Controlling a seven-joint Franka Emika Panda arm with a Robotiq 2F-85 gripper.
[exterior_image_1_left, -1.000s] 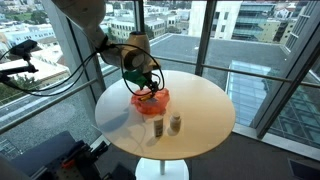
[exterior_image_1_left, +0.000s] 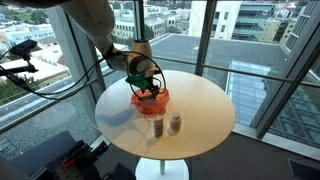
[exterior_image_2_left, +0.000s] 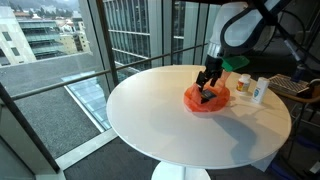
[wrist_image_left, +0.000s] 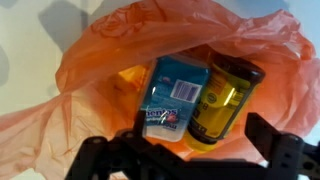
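Observation:
An orange plastic bag (wrist_image_left: 90, 75) lies on the table, its mouth spread wide. Inside, the wrist view shows a box with a barcode label (wrist_image_left: 175, 98) and, beside it, a yellow container with a dark lid (wrist_image_left: 222, 105). My gripper stands open over the bag; its dark fingers (wrist_image_left: 268, 138) are apart, one at each side of the two items. From outside, the gripper (exterior_image_1_left: 150, 85) is just above the bag (exterior_image_1_left: 152, 102). Whether the fingers touch the items cannot be told.
Two bottles, a greyish one (exterior_image_1_left: 158, 127) and a pale one (exterior_image_1_left: 175, 123), stand on the round table (exterior_image_1_left: 205, 105) outside the bag. Much of the tabletop is bare. Tall windows surround the table.
The arm has shifted slightly to the right over the bag in the exterior view. The bag and the two bottles look unmoved.

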